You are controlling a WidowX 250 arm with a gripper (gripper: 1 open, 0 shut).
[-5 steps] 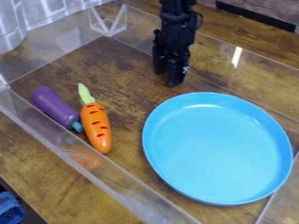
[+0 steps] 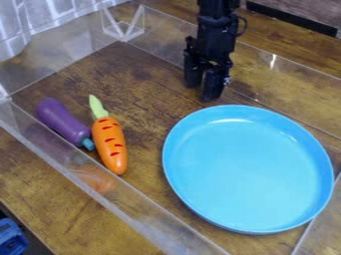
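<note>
The black robot arm reaches down from the top centre to the wooden floor of the tray, with its gripper (image 2: 209, 81) low just behind the blue plate (image 2: 246, 174). Its fingers are dark and small, so whether they are open or shut is unclear. A toy carrot (image 2: 110, 141) and a purple toy eggplant (image 2: 64, 124) lie at the left, well apart from the gripper.
Clear plastic walls (image 2: 167, 60) border the tray. Bare wood lies between the carrot and the gripper and to the upper left. A blue object (image 2: 10, 239) sits at the bottom left corner, outside the tray.
The arm and gripper have shifted very slightly; the plate, carrot and eggplant are unmoved.
</note>
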